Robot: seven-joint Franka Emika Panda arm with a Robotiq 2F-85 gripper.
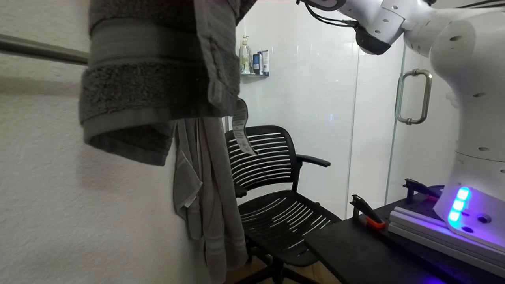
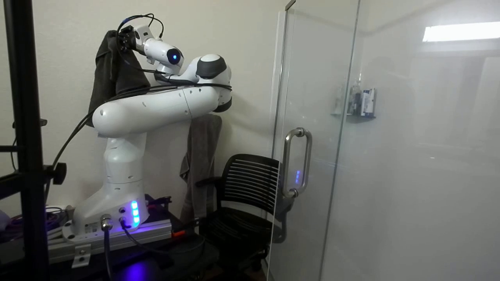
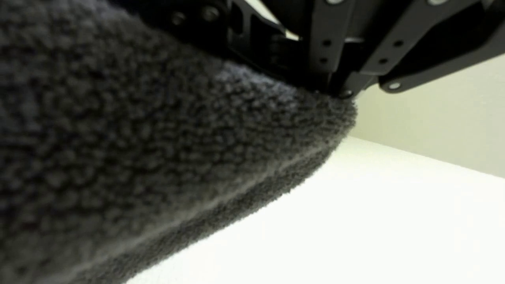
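A dark grey towel (image 1: 146, 90) hangs high in front of the wall and covers part of the metal towel bar (image 1: 45, 51) in exterior view 1. Its white label (image 1: 242, 132) dangles at the right edge. In exterior view 2 the same towel (image 2: 112, 70) drapes from my raised gripper (image 2: 125, 40), behind the arm. The wrist view has the towel (image 3: 165, 156) filling the left side, its upper edge pinched at the tips of my gripper, which is shut. The fingertips themselves are mostly hidden by the cloth.
A lighter grey towel (image 1: 217, 198) hangs from the bar beside a black chair (image 1: 279, 208). The black table (image 1: 369, 255) carries the arm's base and clamps. A glass shower door with a metal handle (image 2: 297, 161) stands to the right in exterior view 2.
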